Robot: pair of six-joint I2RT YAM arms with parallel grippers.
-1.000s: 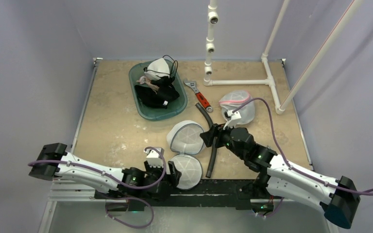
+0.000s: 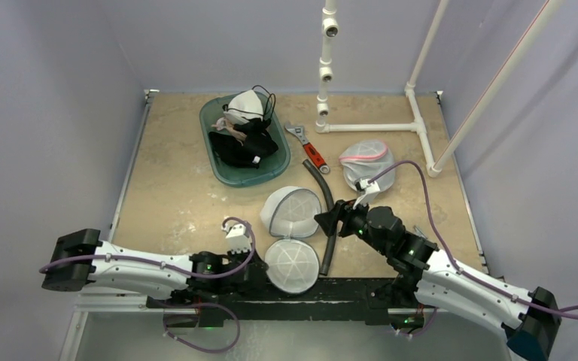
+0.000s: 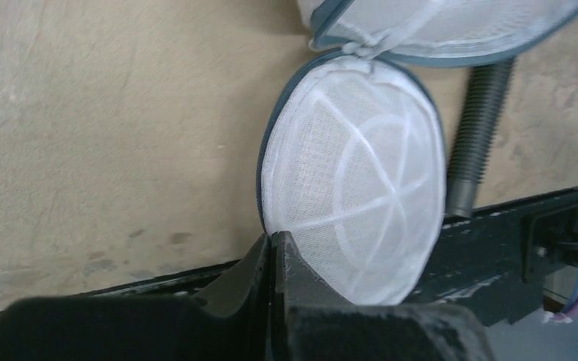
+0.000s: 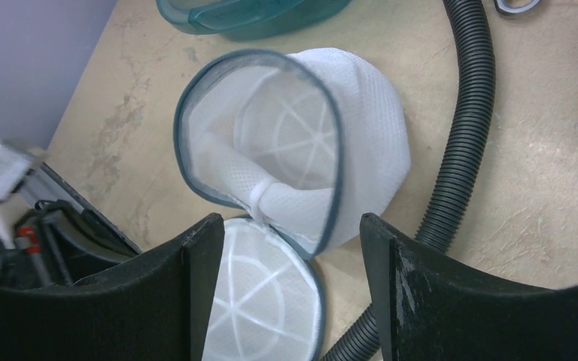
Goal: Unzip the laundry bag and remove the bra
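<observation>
The white mesh laundry bag [image 2: 290,210] lies open at the front middle, its round lid [image 2: 292,265] spread flat below it, hinged at a knotted tab. It looks empty. My left gripper is shut at the lid's left rim; whether any edge is between the fingertips is unclear. My right gripper stands open above the bag's right side, nothing between its fingers. At the back, a green bin [image 2: 226,177] holds black, white and beige garments, possibly bras.
A black corrugated hose [image 2: 325,256] lies right of the bag. A wrench [image 2: 312,154], a second bag with pink trim [image 2: 366,162] and white PVC frame [image 2: 372,128] are farther back. Left of the bag the table is clear.
My left gripper has shifted at the lid's left side and now appears shut. The lid has moved slightly. My right gripper has moved slightly down in the top view.
</observation>
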